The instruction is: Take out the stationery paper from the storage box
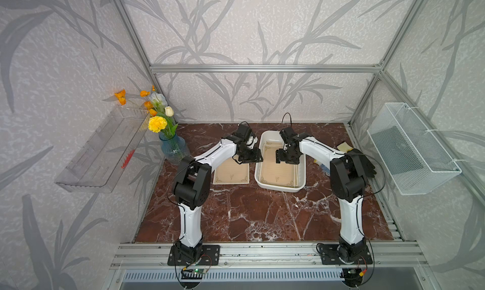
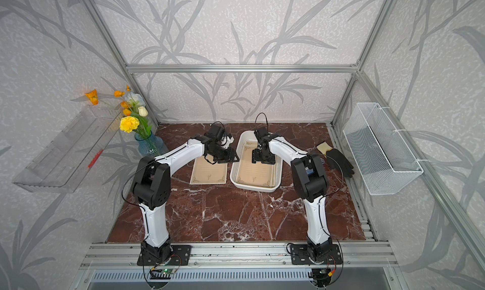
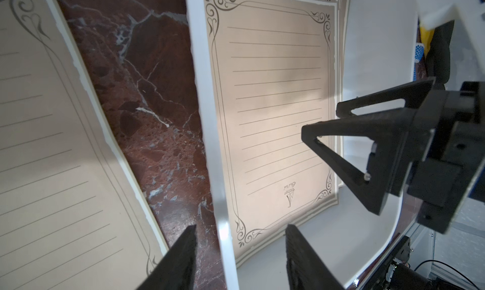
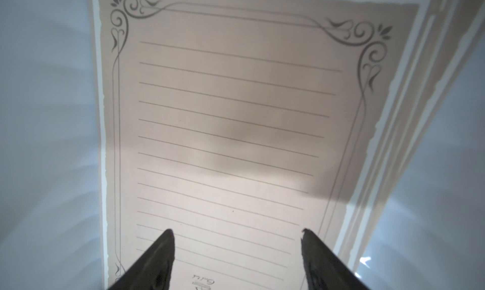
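The white storage box [image 1: 280, 188] stands mid-table, with beige lined stationery paper [image 1: 277, 176] lying stacked inside it. In the right wrist view the top sheet [image 4: 227, 138] fills most of the picture, other sheet edges showing at its right. My right gripper is open above that sheet, nothing between its fingers. Beside the box's left wall, one sheet [image 1: 231, 173] lies on the table. My left gripper is open over the box's left rim [image 3: 212, 153], which shows between its fingers from above; whether they touch it cannot be told.
A blue vase with flowers [image 1: 173, 146] stands at the back left. Dark items [image 1: 364, 161] and a yellow piece [image 1: 344, 147] lie at the right. Wall baskets hang on both sides. The table's front is clear.
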